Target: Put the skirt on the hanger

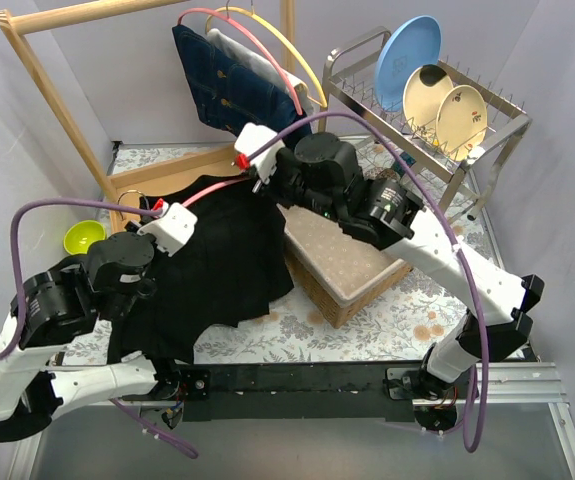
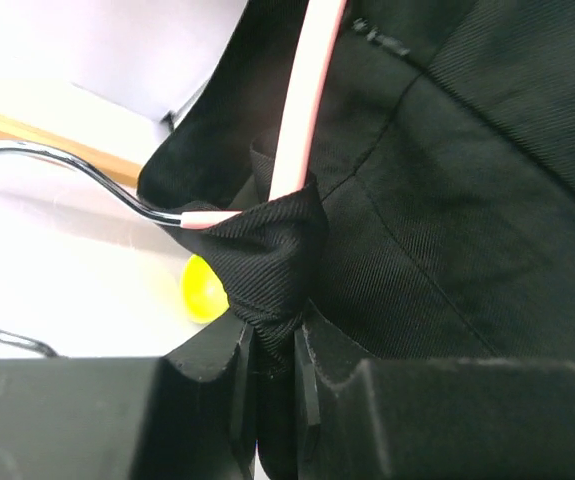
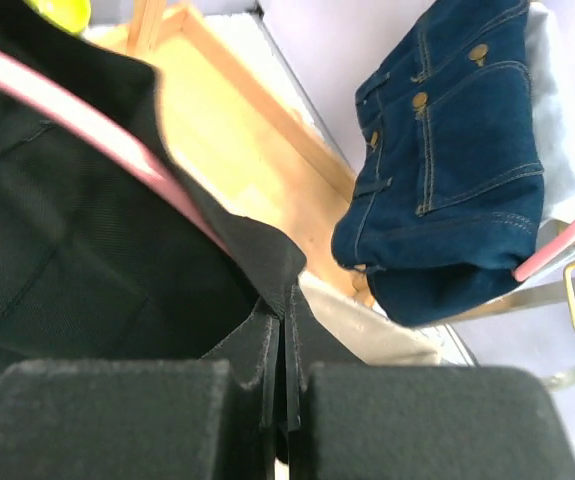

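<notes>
The black skirt (image 1: 212, 270) hangs between both arms over the front left of the scene, a pink hanger (image 2: 307, 90) lying along it. My left gripper is shut on bunched skirt fabric beside the hanger's end and metal hook (image 2: 87, 175). My right gripper is shut, with a thin edge of the black skirt at its fingertips, where the other end of the pink hanger runs under the folded fabric.
A wooden rack (image 1: 57, 80) holds jeans (image 1: 217, 90) on hangers at the back. A lined basket (image 1: 347, 290) sits right of the skirt, below a metal dish rack (image 1: 512, 130). A green bowl (image 1: 84, 237) stands at left.
</notes>
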